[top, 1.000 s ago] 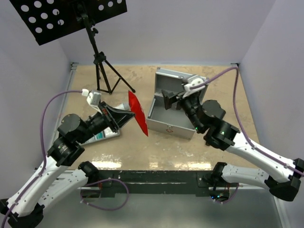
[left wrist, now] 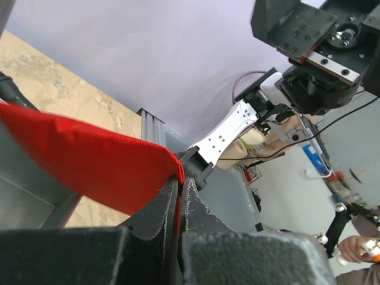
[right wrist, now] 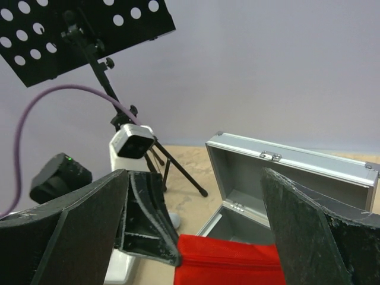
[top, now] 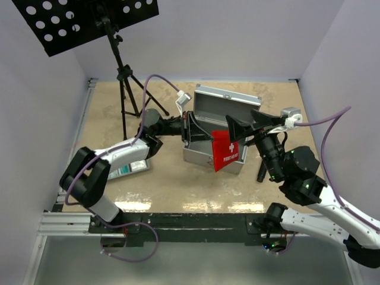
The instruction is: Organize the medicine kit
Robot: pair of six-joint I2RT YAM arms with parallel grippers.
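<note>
A red first aid pouch (top: 225,151) with white lettering hangs upright in front of the open silver case (top: 200,157). My left gripper (top: 211,139) is shut on its upper left edge; up close in the left wrist view, the red cloth (left wrist: 113,163) runs into the shut fingertips. My right gripper (top: 237,138) stands open beside the pouch's upper right corner. Between its spread fingers, the right wrist view shows the pouch (right wrist: 228,261) low down, and I cannot tell whether they touch it. Behind the pouch, the case's lid (right wrist: 291,160) stands raised, its inside partly hidden.
A white tray (top: 138,167) with small items lies left of the case, partly behind my left arm. Back left stands a black music stand (top: 123,74). A dark rod (top: 262,172) lies right of the case. The table's front middle is clear.
My left gripper has carried the pouch rightward from left of the case to its front, turning the lettered face toward the camera. The right arm moved right.
</note>
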